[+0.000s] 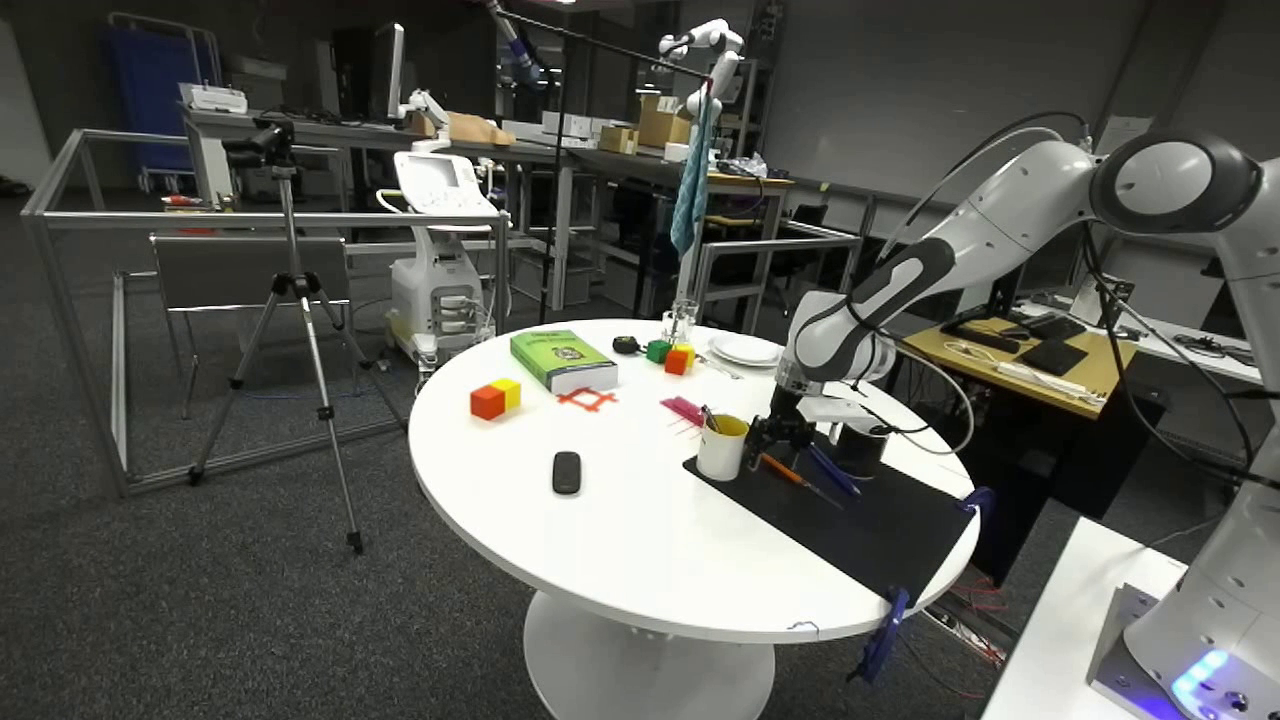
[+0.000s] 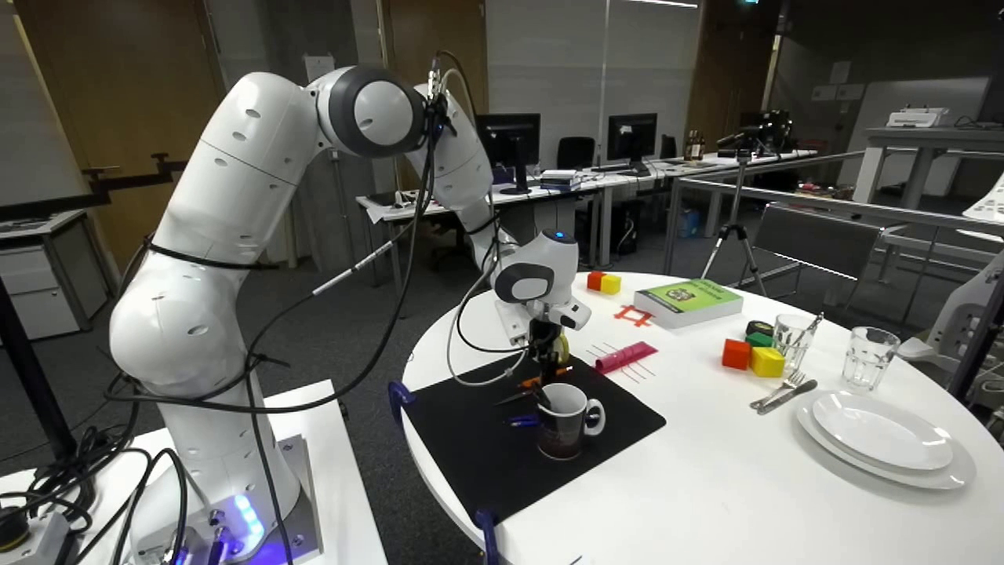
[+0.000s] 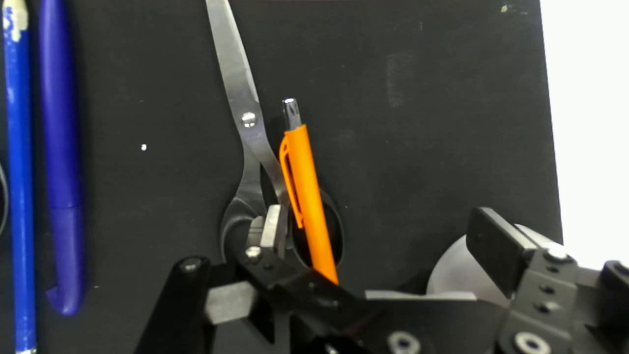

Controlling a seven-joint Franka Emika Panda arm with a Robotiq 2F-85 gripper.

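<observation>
My gripper stands open low over the black mat, its fingers wide apart. The left finger is over the handles of the grey scissors. An orange pen lies across one scissor handle, just right of that finger, its lower end hidden by the gripper. On the right, the other finger overlaps the white mug; whether they touch I cannot tell. In exterior view 1 this mug with a yellow inside stands upright beside my gripper, holding a thin utensil.
A blue pencil and a blue pen lie left on the mat. A dark mug stands near the gripper. Green book, coloured blocks and plates are farther off. The table's front is mostly clear.
</observation>
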